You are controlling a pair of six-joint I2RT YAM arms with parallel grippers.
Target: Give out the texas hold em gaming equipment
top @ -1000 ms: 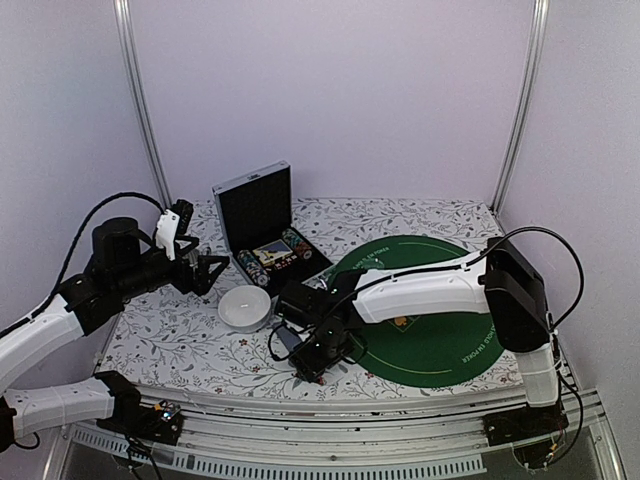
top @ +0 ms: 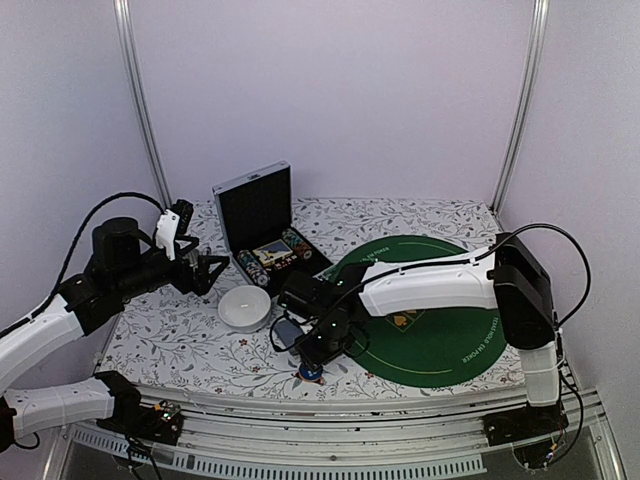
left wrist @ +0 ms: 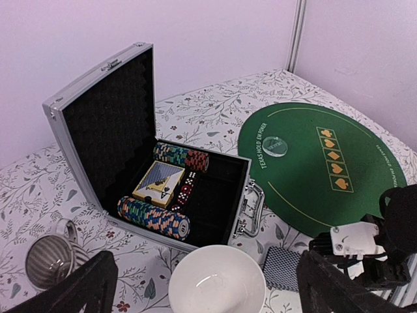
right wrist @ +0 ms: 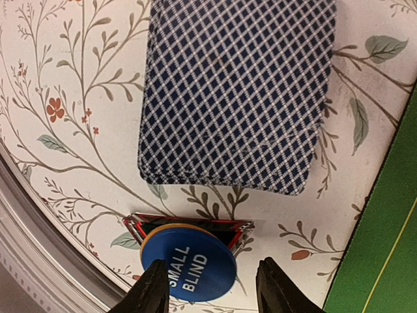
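Note:
Beneath my right gripper, the blue SMALL BLIND disc (right wrist: 190,267) rests tilted over a flat red-edged dark piece (right wrist: 146,225). The fingers stand apart; the left one overlaps the disc's edge in view, with a gap between disc and right finger. A deck with a checked dark-blue back (right wrist: 234,98) lies just beyond. My left gripper (top: 205,277) is open and empty, raised at the left. The open silver case (left wrist: 104,75) holds chip rows (left wrist: 153,218), a card box (left wrist: 159,181) and red dice (left wrist: 186,189). A clear disc (left wrist: 275,147) lies on the green poker mat (left wrist: 306,150).
In front of the case stands a white bowl (top: 244,308). A glass mug (left wrist: 52,261) is left of it, near the left gripper. My right arm (top: 430,292) reaches across the mat. The table's front edge (top: 250,392) runs close to the blue disc.
The right gripper has shifted slightly, and the blue disc, covered before, now shows below it near the table's front edge. The left arm has stayed still.

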